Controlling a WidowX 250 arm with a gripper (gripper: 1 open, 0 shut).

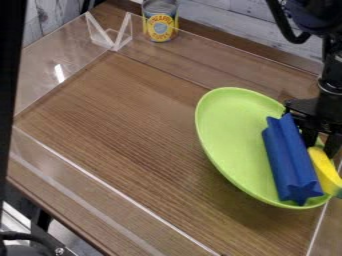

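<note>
A green plate [233, 135] is tilted up off the right side of the wooden table. On it rest a blue star-shaped bar [289, 155] and a yellow banana [325, 172], both at the plate's right end. My black gripper [307, 122] is at the plate's right rim, just above the banana; its fingers are dark and partly hidden, and what is between them cannot be made out.
A can [160, 22] with a yellow label stands at the back, beside a clear plastic piece [110, 32]. The middle and left of the table [107, 120] are bare. A wall runs along the back right.
</note>
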